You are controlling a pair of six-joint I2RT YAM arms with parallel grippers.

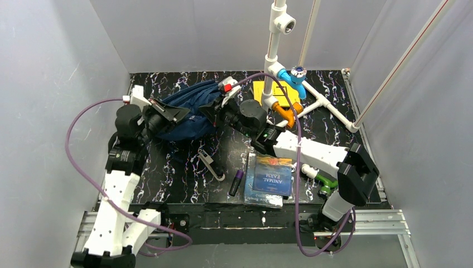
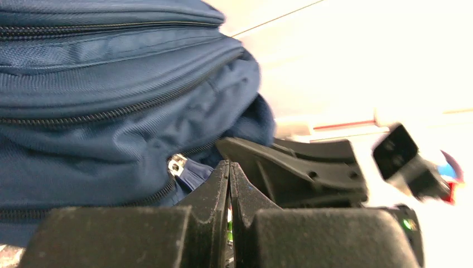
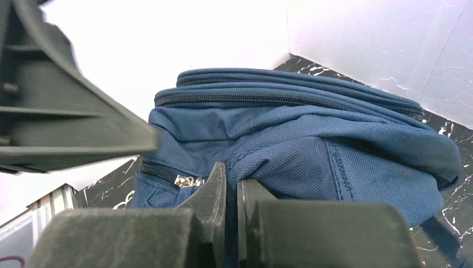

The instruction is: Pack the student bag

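The blue bag (image 1: 191,120) is bunched up between my two arms at the table's back left. Its metal zipper pulls (image 2: 177,164) sit on a dark zipper, left of and outside the fingers of my left gripper, which is shut with nothing between its tips. My right gripper is shut on a fold of the bag's fabric, and the pulls (image 3: 187,181) also show just left of it. One finger (image 3: 111,139) of the left gripper reaches in from the left in the right wrist view.
A utility knife (image 1: 212,166), a purple-capped marker (image 1: 236,182) and two books (image 1: 272,177) lie toward the front. A yellow item (image 1: 276,92) rests behind the white pipe frame (image 1: 271,61) with blue and orange valves. Bare table lies front left.
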